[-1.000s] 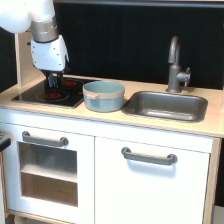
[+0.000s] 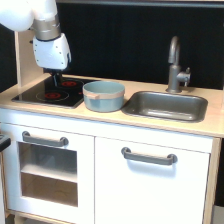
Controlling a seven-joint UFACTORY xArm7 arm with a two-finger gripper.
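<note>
A blue-grey pot with a pale handle across its near side stands on the counter, between the stove and the sink. My gripper hangs from the white arm at the upper left, over the back of the black stovetop. It is left of the pot and apart from it. Its fingers are small and dark against the dark background, so whether they are open or shut cannot be made out.
On the right, the dark sink has a grey faucet behind it. Below the wooden counter are a glass-windowed door with a handle and a white door with another handle.
My gripper has shifted slightly up and to the right above the stovetop. The pot has stayed in place.
</note>
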